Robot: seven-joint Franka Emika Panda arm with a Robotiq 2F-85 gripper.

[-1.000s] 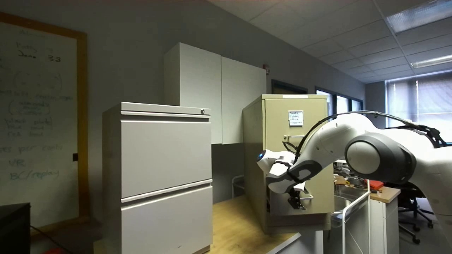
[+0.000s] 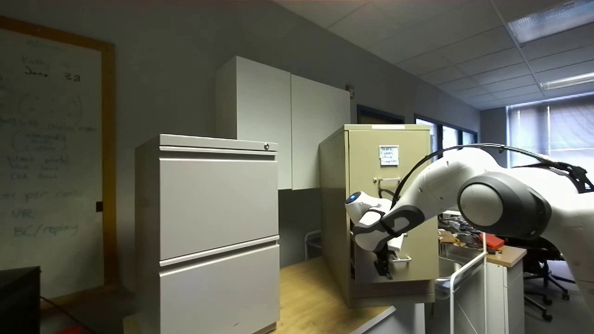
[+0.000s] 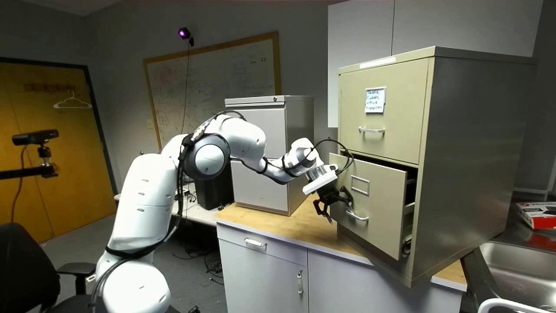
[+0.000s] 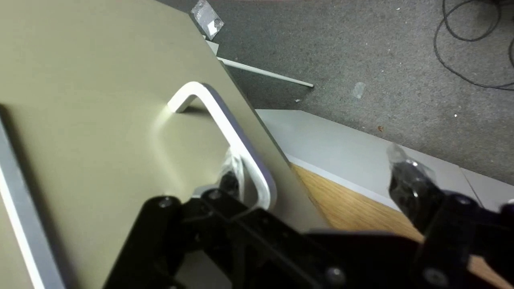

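Observation:
The lower drawer (image 3: pixel 383 190) of the beige filing cabinet is pulled partly out, and a dark gap shows along its top and side. On its front is a pale bar handle (image 4: pixel 222 118), seen close up in the wrist view. My gripper stands open at the near end of this handle. One clear-tipped finger (image 4: pixel 230 183) is at the handle's inner side, close to the drawer front; contact cannot be made out. The other finger (image 4: pixel 412 192) is well off to the right. In exterior view 1 the gripper (image 2: pixel 384 264) is low in front of the drawer.
The cabinet's upper drawer (image 3: pixel 388 112) is shut. A wooden counter (image 3: pixel 302 221) lies below, with a grey two-drawer cabinet (image 3: pixel 260 182) to the left. A sink (image 3: pixel 516 266) and a red-and-white box (image 3: pixel 539 214) are at the right.
The wrist housing has risen slightly and moved right in exterior view 1, while the fingers have swung a little left. The drawer looks about the same.

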